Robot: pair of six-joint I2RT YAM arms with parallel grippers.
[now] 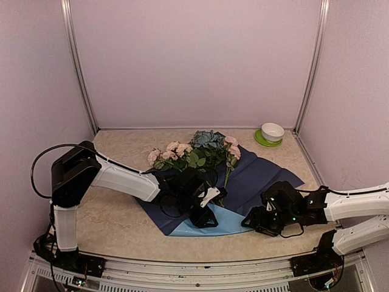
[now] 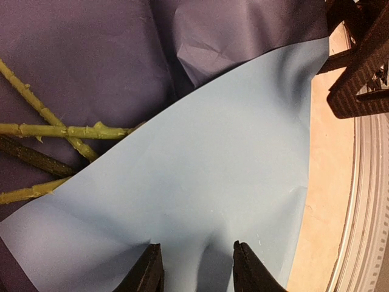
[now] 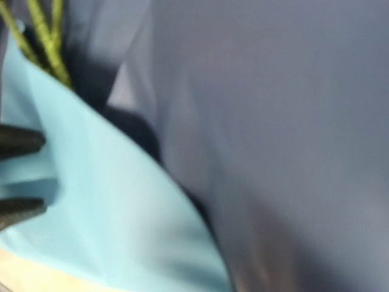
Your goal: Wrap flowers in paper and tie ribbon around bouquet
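Note:
The fake flowers [image 1: 206, 141] lie on dark navy wrapping paper [image 1: 261, 173], stems pointing to the front. A folded light-blue part of the paper [image 1: 185, 230] covers the stem ends [image 2: 73, 131]. My left gripper [image 1: 203, 216] is low on the blue fold; in the left wrist view its two fingertips show at the bottom with a gap between them, over the fold. My right gripper [image 1: 252, 219] is at the fold's right end, open; the two fingers at the left of the blurred right wrist view are my left gripper's, apart over the blue paper [image 3: 115, 201].
A white bowl [image 1: 272, 130] on a green plate [image 1: 264, 142] stands at the back right. Bare table shows at the left, back and front edge [image 1: 127, 234].

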